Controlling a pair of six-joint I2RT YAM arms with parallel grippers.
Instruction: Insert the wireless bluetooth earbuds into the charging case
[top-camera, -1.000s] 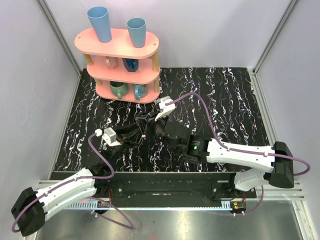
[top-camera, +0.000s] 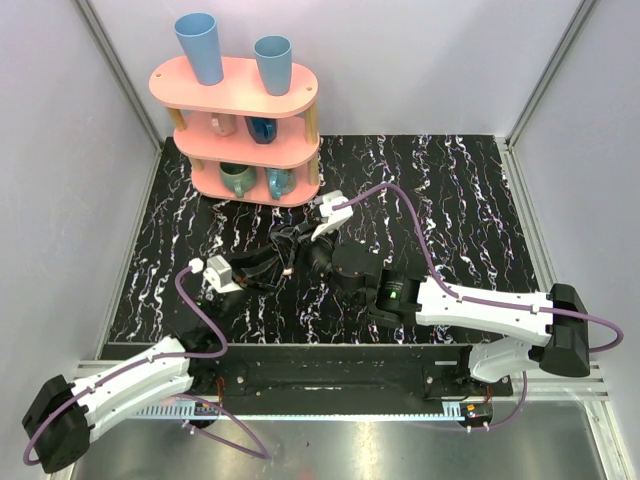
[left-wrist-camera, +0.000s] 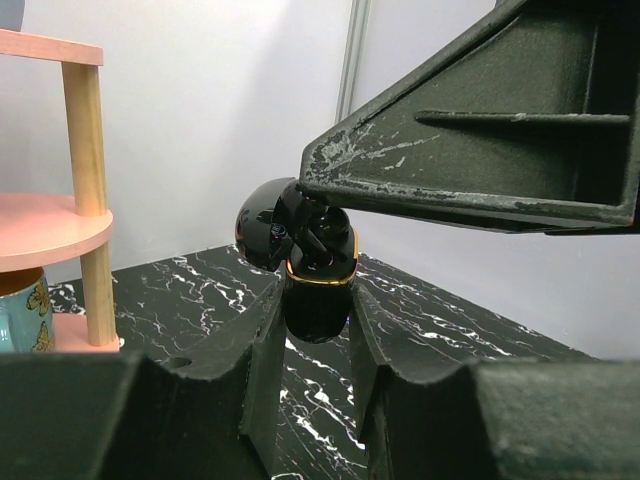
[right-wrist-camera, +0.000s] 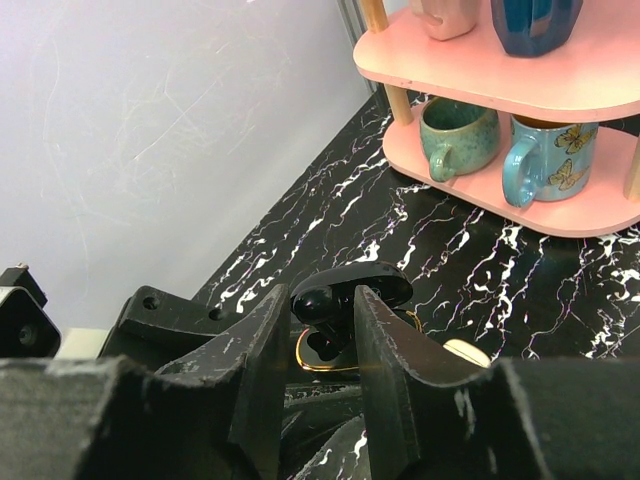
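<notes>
In the middle of the top view my left gripper (top-camera: 262, 266) and right gripper (top-camera: 290, 240) meet. In the left wrist view a black glossy charging case (left-wrist-camera: 318, 308) with a gold rim is clamped in my left gripper's fingers, its lid (left-wrist-camera: 258, 222) raised. Above it the right gripper's finger (left-wrist-camera: 470, 140) covers part of the case. In the right wrist view my right gripper holds a small black glossy piece, likely an earbud (right-wrist-camera: 318, 304), at the open case; its seating in the case is hidden.
A pink three-tier shelf (top-camera: 290, 150) with mugs and two blue cups stands at the back left. The black marble mat (top-camera: 440, 190) is clear around the arms, enclosed by white walls.
</notes>
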